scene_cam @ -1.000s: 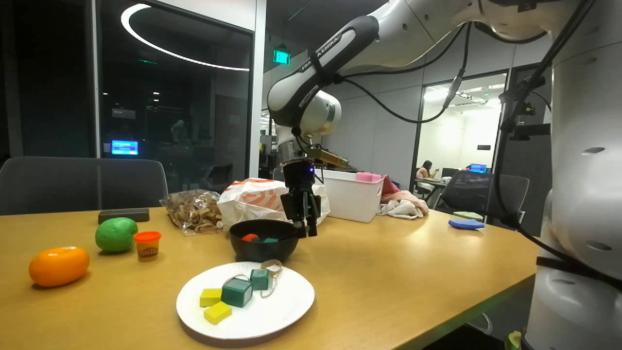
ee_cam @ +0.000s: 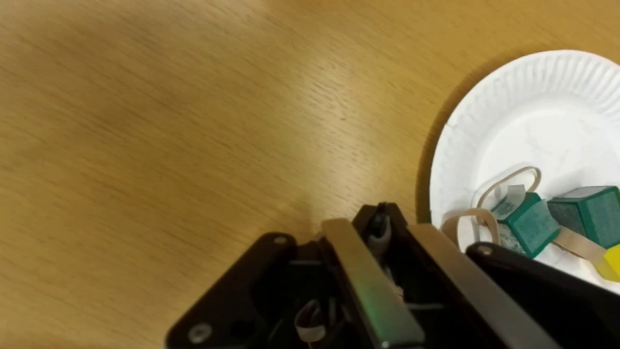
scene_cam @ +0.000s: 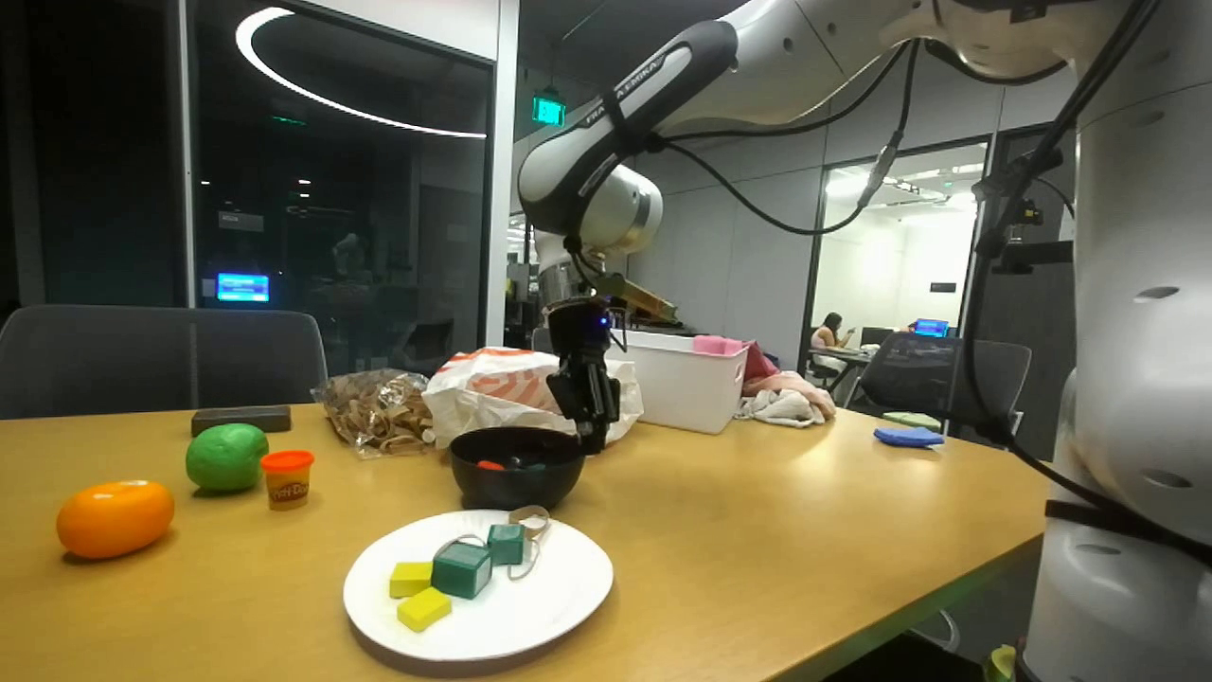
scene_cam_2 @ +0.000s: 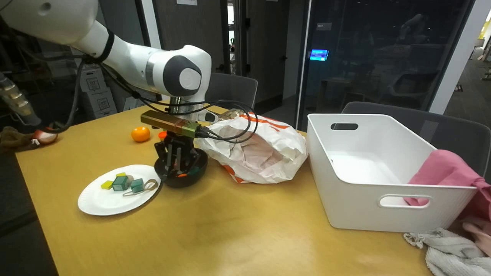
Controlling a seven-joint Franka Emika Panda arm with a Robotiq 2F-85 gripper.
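A black bowl (scene_cam: 517, 489) stands on the table behind the white plate, with something red-orange and a bit of green inside. My gripper (scene_cam: 591, 438) points down at the bowl's right edge in exterior view 1, its fingers shut on what looks like the rim. From exterior view 2, the gripper (scene_cam_2: 170, 171) overlaps the near left side of the bowl (scene_cam_2: 185, 182). The wrist view shows the narrowed fingers, but the contact itself is dark and hard to make out. On the white plate (scene_cam: 375, 591) lie green blocks (scene_cam: 462, 569), yellow blocks (scene_cam: 423, 609) and tan bands (scene_cam: 529, 518).
A white plastic bag (scene_cam_2: 262, 151) sits close behind the bowl, near a large white bin (scene_cam_2: 368, 204). An orange fruit (scene_cam: 115, 519), a green fruit (scene_cam: 225, 458) and a Play-Doh tub (scene_cam: 289, 481) stand left. The table's right side is mostly bare.
The fingers have closed together at the rim, and the gripper has risen slightly. The bowl has shifted a little to the right, and its contents show less from exterior view 1.
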